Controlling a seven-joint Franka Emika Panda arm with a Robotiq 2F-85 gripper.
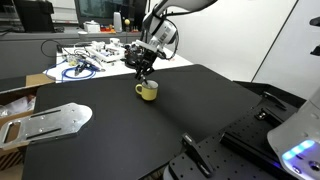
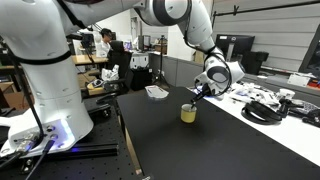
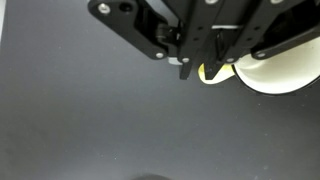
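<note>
A yellow mug with a pale inside stands upright on the dark table, its handle turned left in exterior view 1. In exterior view 2 the same mug sits near the table's middle. My gripper is partly open, pointing down beside the mug's handle side. Its two fingertips show a narrow gap in the wrist view. The yellow handle lies partly behind the right finger, close to it; whether they touch is unclear. The mug's rim is cut off by the right edge there.
A silver metal plate lies at the left in exterior view 1. Blue cables are coiled beyond the table's far side. The dark surface around the mug is mostly clear.
</note>
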